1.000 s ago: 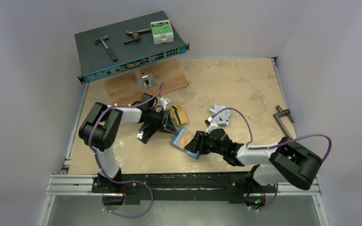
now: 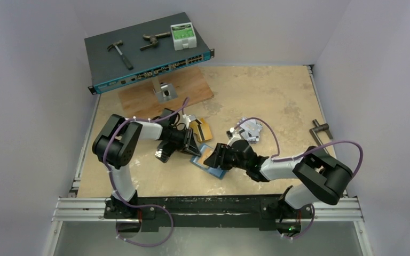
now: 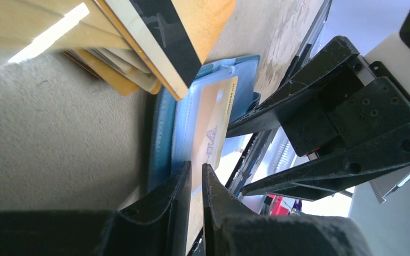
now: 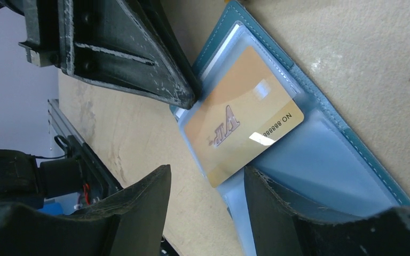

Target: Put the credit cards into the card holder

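The blue card holder [image 2: 217, 172] lies at a slant on the table between both grippers. A gold card [image 4: 240, 114] marked VIP lies at its clear pocket, largely within the pocket's outline; one rounded corner reaches past the pocket's edge. My left gripper is shut on the holder's edge, its fingers [image 4: 179, 88] covering part of that side in the right wrist view. Open, my right gripper has its fingertips spread near the card's lower corner, gripping nothing. Other gold cards [image 2: 200, 129] lie stacked just beyond the holder, large in the left wrist view.
White cards [image 2: 252, 130] lie in a pile behind the right gripper. A dark rack unit [image 2: 139, 45] with hammers and a box on top overhangs the back left. A metal tool [image 2: 319, 130] rests at the right edge. The table's back right is mostly clear.
The right gripper has shifted a little left over the holder, covering more of the gold card from above. The holder has moved slightly left; the left arm has barely moved.
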